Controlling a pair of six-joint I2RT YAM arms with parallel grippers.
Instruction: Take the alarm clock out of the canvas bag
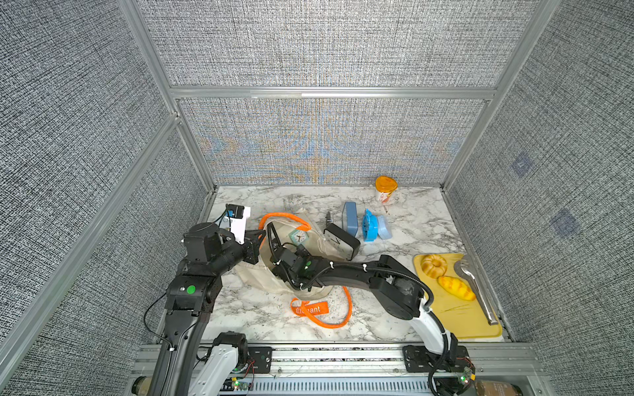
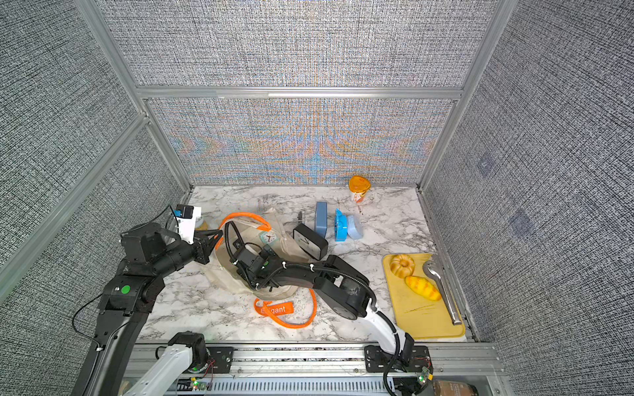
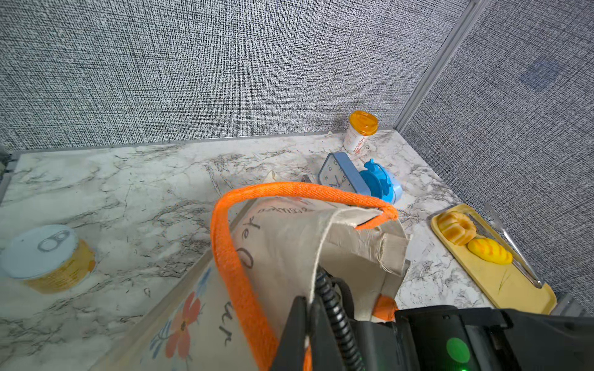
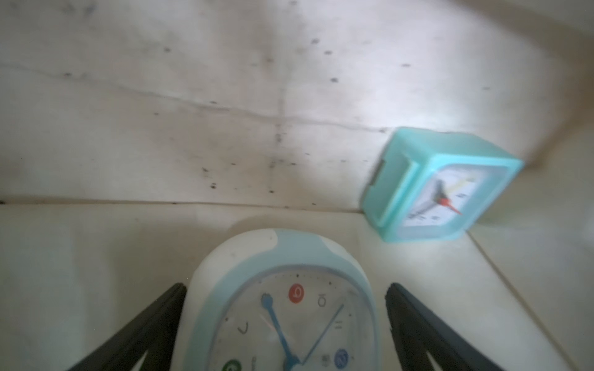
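Observation:
The cream canvas bag [image 1: 256, 278] with orange handles stands at the left of the table, its mouth open. In the left wrist view my left gripper is shut on the bag's rim, the cloth edge between its fingertips. My right gripper reaches into the bag with its fingers open. Between its fingers stands a rounded white and pale blue alarm clock [image 4: 290, 250], seen turned on its side, its 12 to the right; no finger contact can be made out. A square teal clock [image 4: 442, 191] lies deeper in the bag, off to the right in the right wrist view.
A black clock [image 2: 310, 241] lies against the bag's right side, with a blue box [image 2: 321, 219] and a blue item [image 2: 340, 225] beyond. An orange-lidded jar [image 2: 359, 185] stands at the back. A can [image 3: 46, 259] sits left of the bag. The yellow board [image 2: 422, 316] is far right.

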